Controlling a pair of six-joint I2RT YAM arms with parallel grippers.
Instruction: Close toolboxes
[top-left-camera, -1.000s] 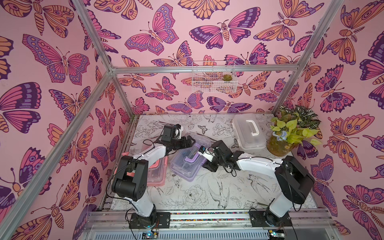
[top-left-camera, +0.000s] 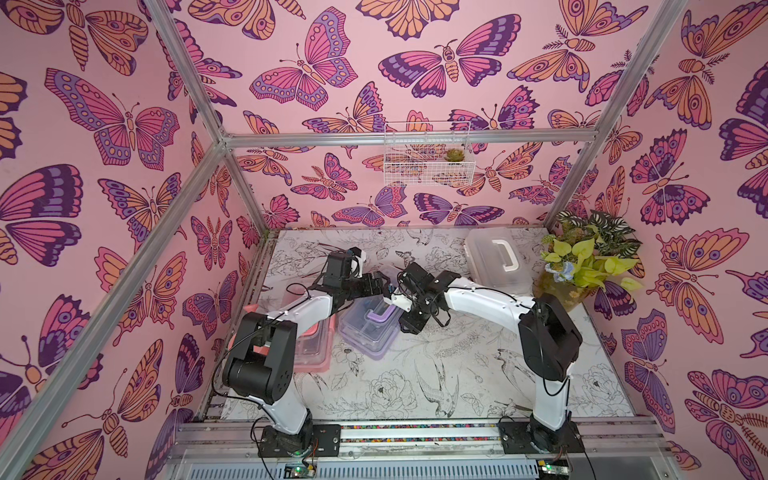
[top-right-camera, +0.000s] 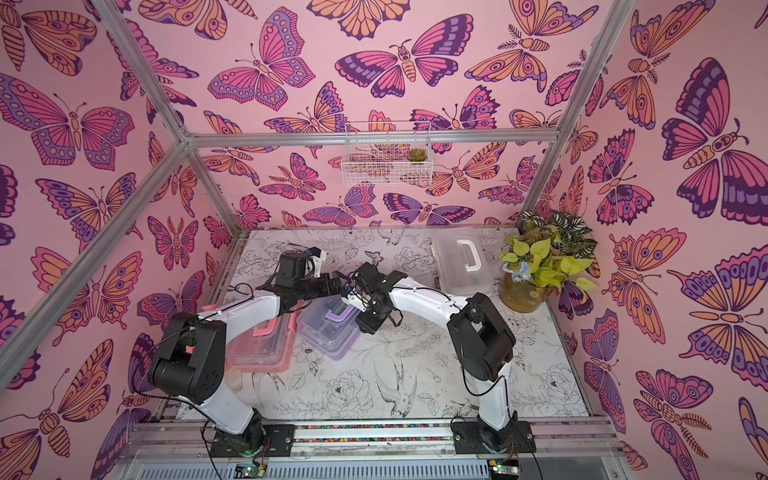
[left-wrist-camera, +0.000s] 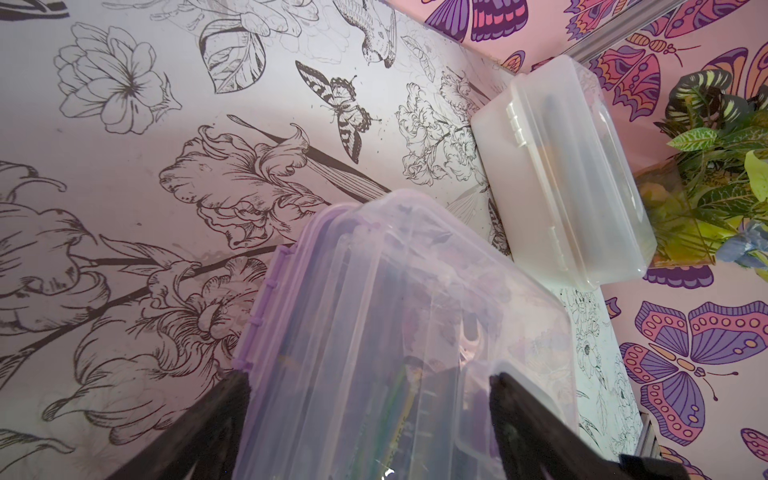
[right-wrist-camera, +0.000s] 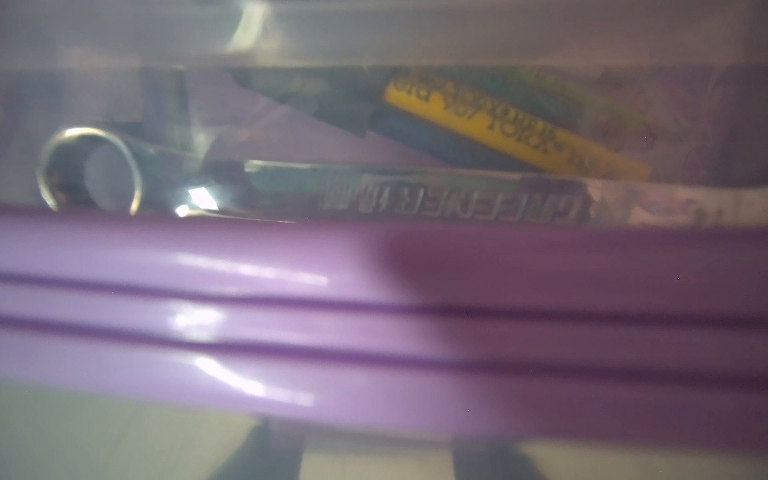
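The purple toolbox (top-left-camera: 368, 337) with its clear lid and purple handle (top-left-camera: 382, 313) lies left of the table's middle. Tools inside, including a yellow one (right-wrist-camera: 512, 128), show through its clear plastic. Whether the lid sits flush cannot be told. My left gripper is open over the toolbox, a dark finger at either side of the view. At the toolbox's right side, my right gripper (top-left-camera: 400, 310) is shut; its purple rim (right-wrist-camera: 320, 320) fills the right wrist view, and what lies between the fingers is hidden. The pink toolbox (top-left-camera: 313, 352) sits beneath the left arm.
A clear, white-handled box (top-left-camera: 494, 260) stands at the back right beside a potted plant (top-left-camera: 576, 264). A wire basket (top-left-camera: 428, 164) hangs on the back wall. The front middle and right of the table (top-left-camera: 448, 384) are free.
My right gripper has moved left and slightly up the view to the purple toolbox's side. The toolbox has shifted slightly left. My left arm has hardly moved.
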